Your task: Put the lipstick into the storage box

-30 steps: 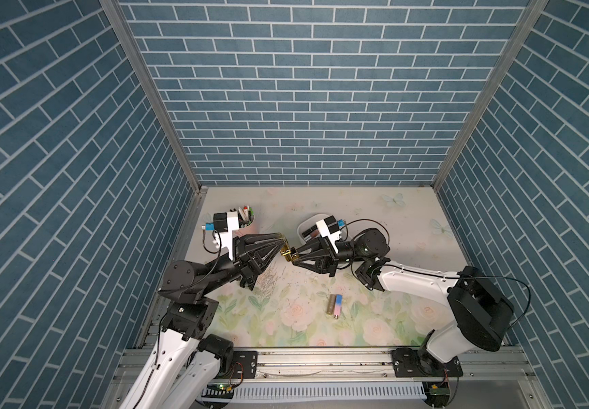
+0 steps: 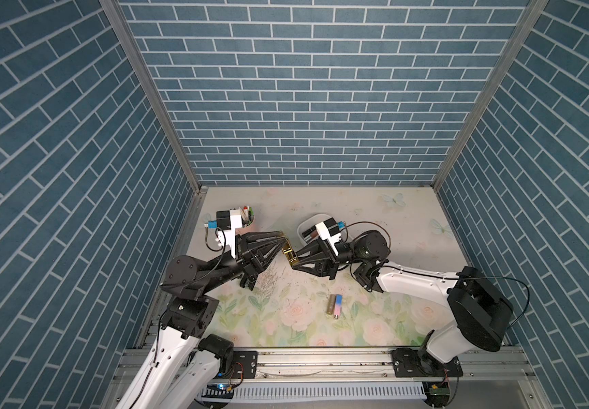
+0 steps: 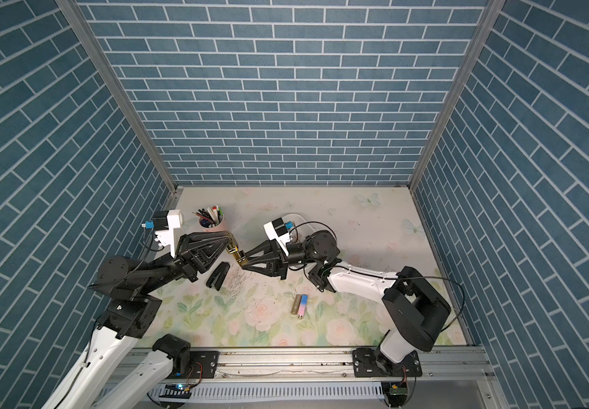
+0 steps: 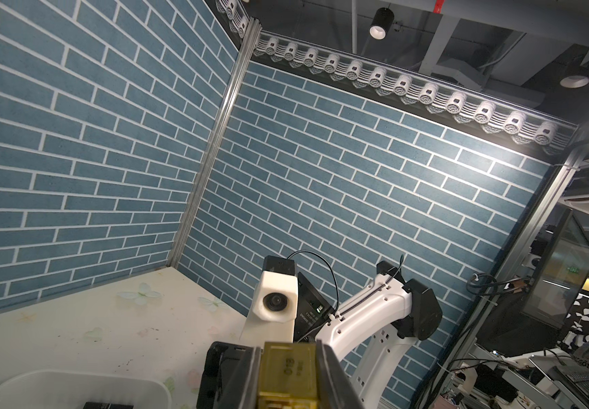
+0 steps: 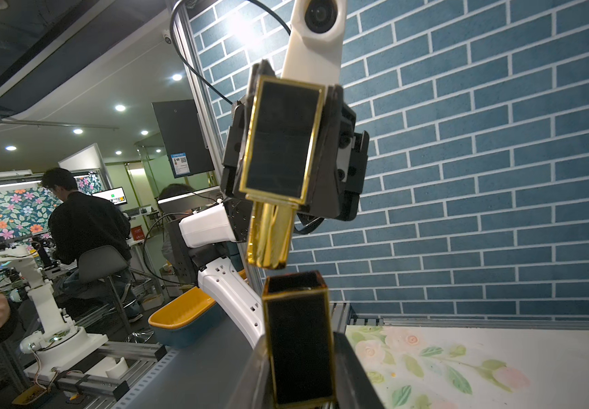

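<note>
The lipstick is in two parts, held in the air between the arms. My left gripper (image 2: pixel 284 241) is shut on the black, gold-rimmed lipstick base (image 5: pixel 282 136); its gold tube (image 5: pixel 269 235) points at the other part. Dark lettering shows on the base's gold end in the left wrist view. My right gripper (image 2: pixel 295 261) is shut on the black and gold lipstick cap (image 5: pixel 299 347), whose open end faces the tube. A small gap separates tube and cap. Behind the right gripper stands the white storage box (image 2: pixel 302 225), partly hidden, with dark items inside.
A pen cup (image 3: pixel 220 221) stands at the back left. A black stapler (image 3: pixel 218 275) lies under the left arm. Near the front are a pink-blue lighter (image 3: pixel 302 306) and a brown stick (image 3: pixel 295 304). The table's back right is clear.
Both grippers have shifted slightly, the right one a little down and toward the front. The two lipstick parts now show more length between the grippers. Table objects have not moved.
</note>
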